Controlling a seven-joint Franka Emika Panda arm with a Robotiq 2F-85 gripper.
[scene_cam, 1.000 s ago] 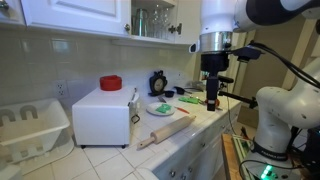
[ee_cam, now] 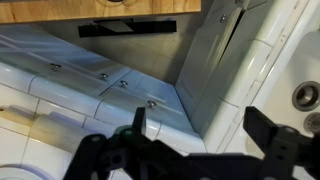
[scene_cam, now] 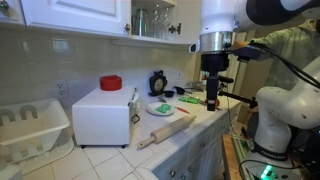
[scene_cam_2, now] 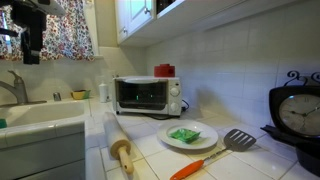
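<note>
My gripper hangs in the air past the counter's front edge in the first exterior view. In the wrist view its two dark fingers stand wide apart, so the gripper is open, with the counter edge, drawer fronts and part of the sink seen beyond them. A wooden rolling pin lies on the white tiled counter, well away from the fingers. Behind it is a white plate bearing a green item. A spatula with an orange handle rests beside the plate.
A white toaster oven stands against the wall with a red pot on top. A white dish rack is at the left, and a black clock at the back. Cabinets overhang the counter.
</note>
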